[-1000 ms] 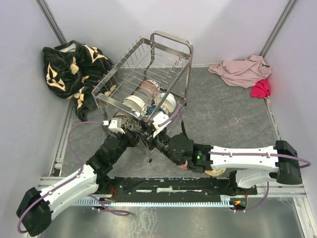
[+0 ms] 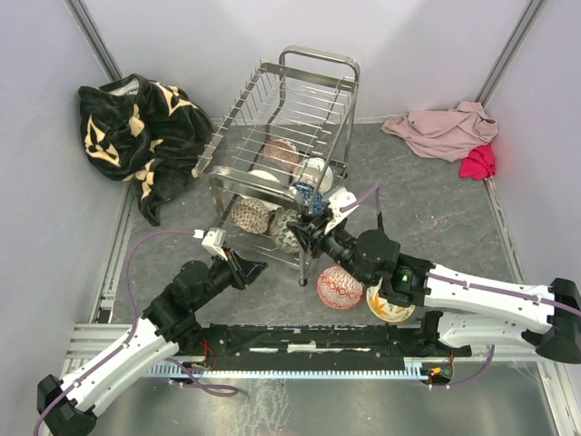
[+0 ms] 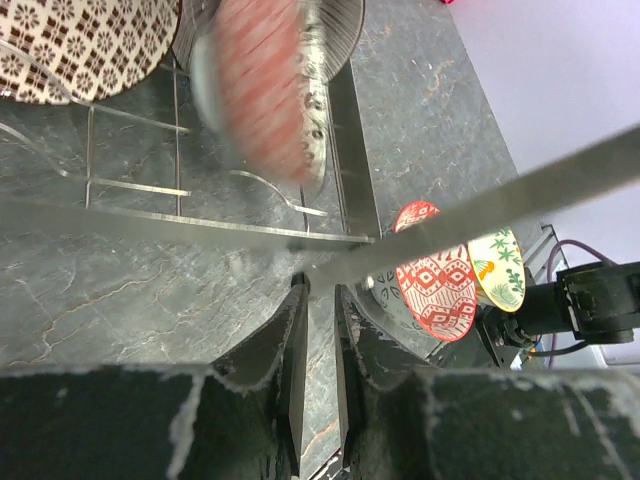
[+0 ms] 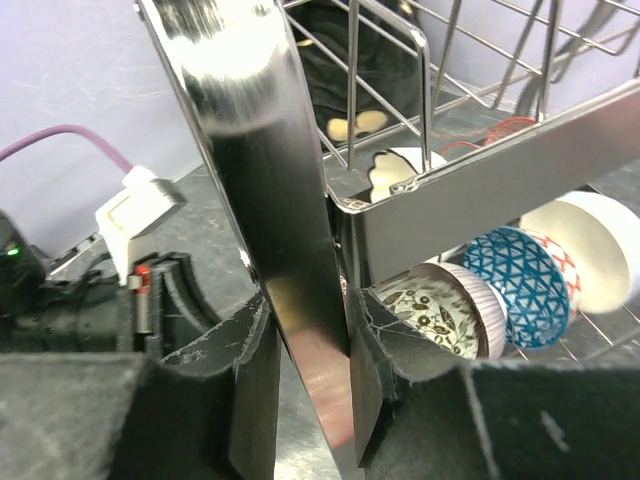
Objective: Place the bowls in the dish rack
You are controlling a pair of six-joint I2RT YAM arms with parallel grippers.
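The metal dish rack [image 2: 307, 91] holds bowls on its lower tier, among them a brown patterned bowl [image 2: 251, 214], a white bowl [image 4: 595, 250] and a blue patterned bowl [image 4: 515, 285]. My left gripper [image 2: 250, 270] is nearly shut just outside the front of the rack, with nothing between its fingers. My right gripper [image 2: 310, 234] is at the rack's front right post, its fingers around or against the steel bar. A red patterned bowl [image 2: 338, 289] and a yellow patterned bowl [image 2: 388, 305] lie on the floor right of the rack.
A dark patterned blanket [image 2: 136, 136] lies back left. Pink cloth [image 2: 440, 132] and red cloth [image 2: 477, 164] lie back right. The floor left of my left gripper and right of the rack is largely clear.
My left gripper has drawn back toward the front right, out of the rack. The rack has shifted slightly right, and my right gripper has moved right with its post.
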